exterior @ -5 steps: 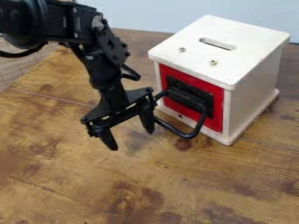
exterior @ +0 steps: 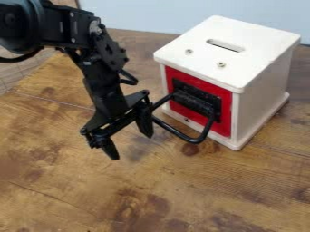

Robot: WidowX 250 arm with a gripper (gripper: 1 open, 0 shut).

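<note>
A black robot gripper [exterior: 129, 135] points down above the wooden table at the centre left, its two fingers spread open with nothing between them. Right of it stands a white box [exterior: 260, 72] with a red front panel [exterior: 220, 96], two small fittings and a slot on top. A black looped handle [exterior: 198, 136] juts from a dark fixture on the red panel toward the lower left, close to the gripper's right finger; whether they touch I cannot tell.
The wooden table [exterior: 133, 195] is clear in the foreground and to the left. A pale wall [exterior: 145, 14] runs along the back, behind the box.
The gripper has shifted slightly down and to the left. The box and its handle look unchanged.
</note>
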